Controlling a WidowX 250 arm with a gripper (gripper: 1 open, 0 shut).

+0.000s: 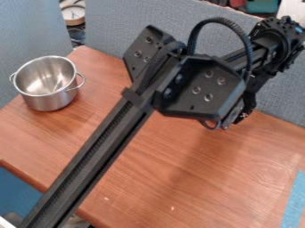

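Note:
A steel pot (48, 82) with two side handles stands upright at the left of the wooden tabletop. The black arm reaches in from the lower left, its large black beam (102, 156) crossing the view diagonally. The gripper is mostly hidden behind the black bracket (202, 89) at the middle right; its fingertips and finger state cannot be made out. It is well to the right of the pot.
Grey padded walls (119, 22) bound the table at the back and left. The lower middle and right of the tabletop are bare. A strip of blue tape (292, 200) lies at the right edge.

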